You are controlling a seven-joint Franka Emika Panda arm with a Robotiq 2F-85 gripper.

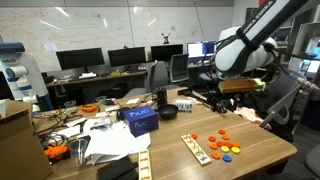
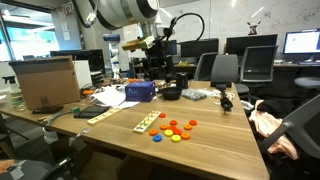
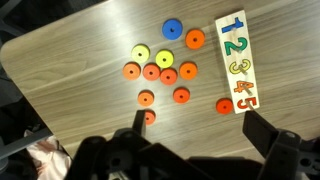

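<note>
My gripper is open above the table, its two dark fingers far apart with nothing between them. Below it in the wrist view lie loose round discs: a blue disc, a yellow disc, another yellow disc and several orange and red ones, among them a red disc. A wooden number board with coloured digits 1 to 5 lies to the right of them. In exterior view 2 the same number board rests left of the discs, and the gripper hangs well above the tabletop.
A blue box and a black bowl stand farther back. Papers, a black flat item and a second wooden strip lie to the left. The table's front right is clear around the discs.
</note>
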